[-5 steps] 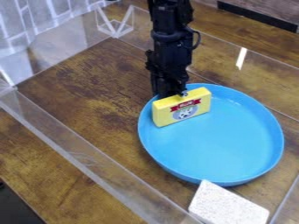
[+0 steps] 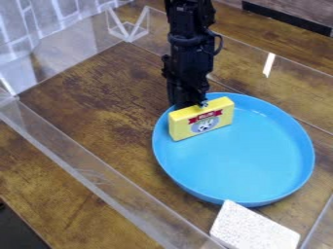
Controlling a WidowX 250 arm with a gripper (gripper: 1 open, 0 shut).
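Note:
A yellow box (image 2: 182,124) with a red label and a cartoon face stands on its long side in the blue plate (image 2: 254,160), at the rim nearest the back left. My black gripper (image 2: 189,100) is low at the top of the box, at its back edge. Its fingers are dark and partly hidden behind the box, so whether they are shut on it is unclear.
A white sponge-like block (image 2: 252,228) lies at the front right beside the plate. The wooden table (image 2: 78,97) is bare on the left, with clear plastic edging along its left and front sides.

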